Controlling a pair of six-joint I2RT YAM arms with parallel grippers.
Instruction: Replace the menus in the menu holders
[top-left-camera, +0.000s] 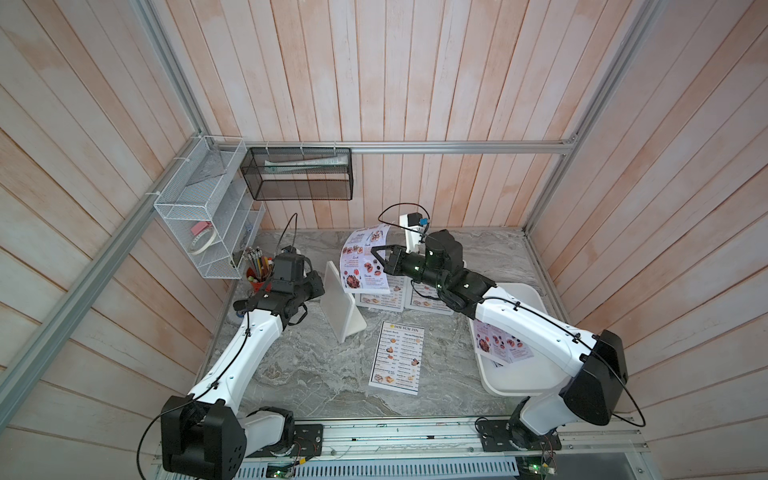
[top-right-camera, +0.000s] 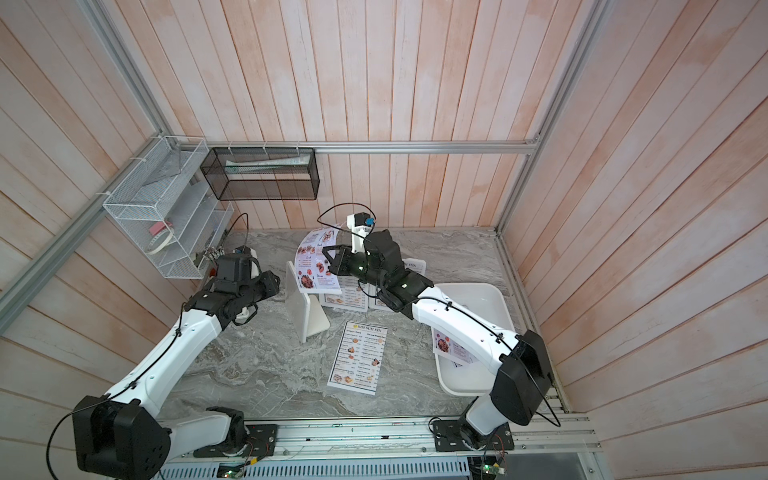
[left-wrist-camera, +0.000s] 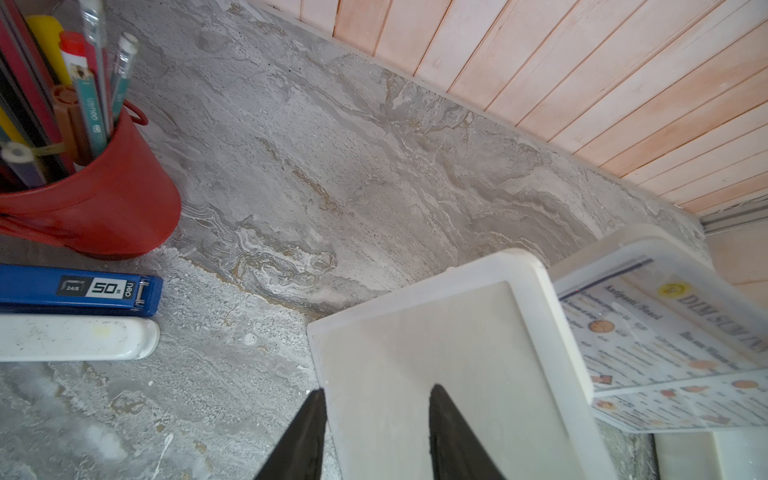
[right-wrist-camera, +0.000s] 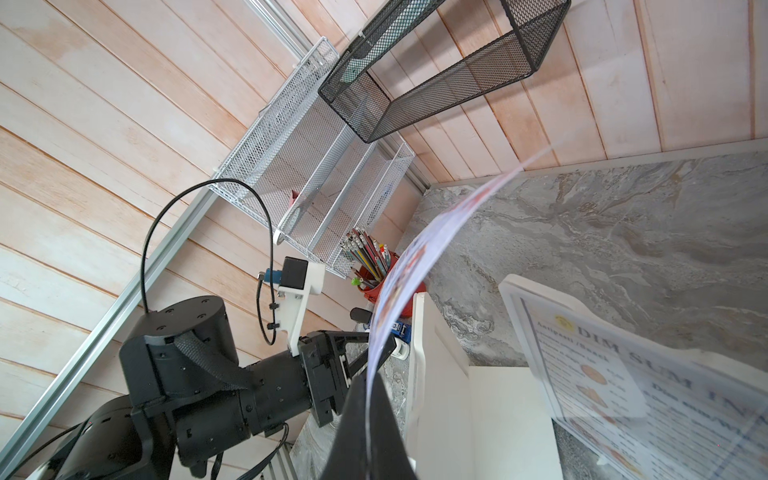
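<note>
A curved menu sheet (top-left-camera: 364, 264) with food pictures hangs in the air, held by its edge in my right gripper, which is shut on it. Below and to its left stands a white menu holder (top-left-camera: 340, 302), its blank panel facing my left arm. My left gripper is at that holder's left side, fingers (left-wrist-camera: 305, 436) apart with the panel seen between and beyond them; contact cannot be told. Another holder (right-wrist-camera: 632, 376) behind carries a "Dim Sum" menu. One more Dim Sum menu (top-left-camera: 397, 357) lies flat on the table.
A white tray (top-left-camera: 512, 386) with menu sheets lies at right, partly under my right arm. A red pencil bucket (left-wrist-camera: 120, 192) and blue stapler (left-wrist-camera: 80, 288) sit at left. White wire shelves (top-left-camera: 204, 208) and a black mesh basket (top-left-camera: 296, 189) hang above. The front-left table is clear.
</note>
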